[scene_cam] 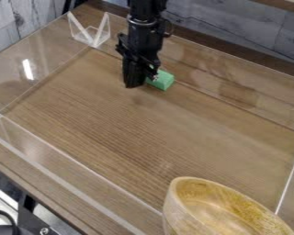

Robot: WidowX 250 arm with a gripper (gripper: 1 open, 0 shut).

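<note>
A black robot arm reaches down from the top of the camera view to my gripper (pixel 133 73), which is low over the wooden surface near the back middle. A small green object (pixel 160 80) sits just right of the gripper, partly behind it. I cannot make out whether the fingers are open or shut, or whether they touch the green object.
A large pale yellow bowl (pixel 186 197) lies at the front right. The wooden surface (pixel 113 147) is otherwise clear across the middle and right. Walls line the back, and cables show at the left edge.
</note>
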